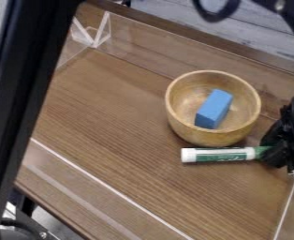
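A wooden bowl (187,103) holds a blue block (213,109) and sits right of centre on the wooden table. Just below it lies a white marker with green lettering and a green end (214,155). At the right edge my black gripper (272,150) is at the marker's green end. Whether its fingers are closed on the marker cannot be made out.
The left and middle of the table (112,141) are bare. Clear plastic pieces stand at the back left corner. A dark post runs down the left side, and a black cable hangs at the top.
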